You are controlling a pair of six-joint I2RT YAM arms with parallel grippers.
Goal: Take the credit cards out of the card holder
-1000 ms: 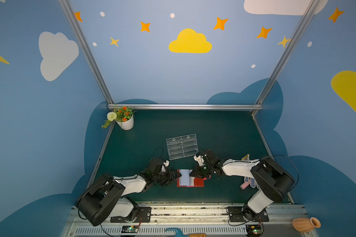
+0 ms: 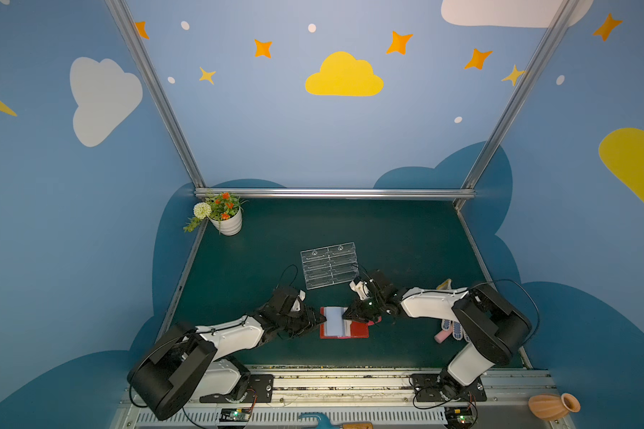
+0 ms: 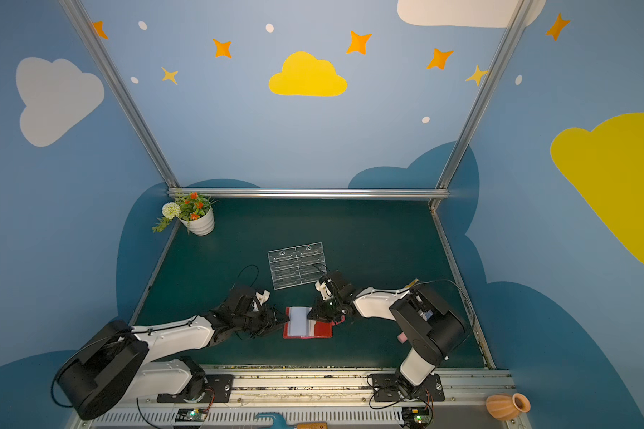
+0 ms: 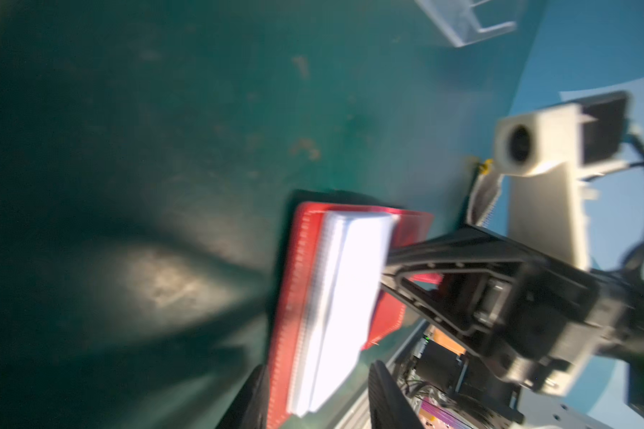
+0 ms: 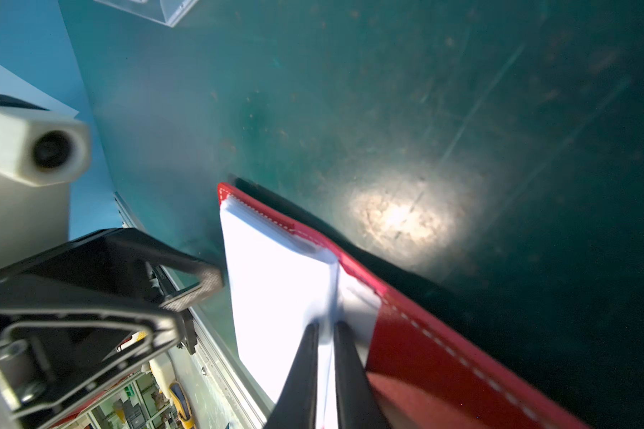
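The red card holder (image 2: 357,330) lies open on the green table, its white translucent sleeves (image 5: 279,300) showing. My right gripper is shut on the sleeves near their fold; whether a card is between its fingers I cannot tell. My left gripper stands open at the left edge of the holder, its two fingertips on either side of the red edge and sleeves in the left wrist view, with nothing visibly gripped. No separate credit card can be made out.
A clear acrylic rack (image 2: 328,264) lies behind the holder. A potted plant (image 2: 227,221) stands at the back left. Several small items (image 2: 445,332) lie beside the right arm. The back of the table is mostly clear.
The left arm's rear links have shifted slightly outward to the left; its gripper stays beside the holder. The right arm and the holder look unchanged.
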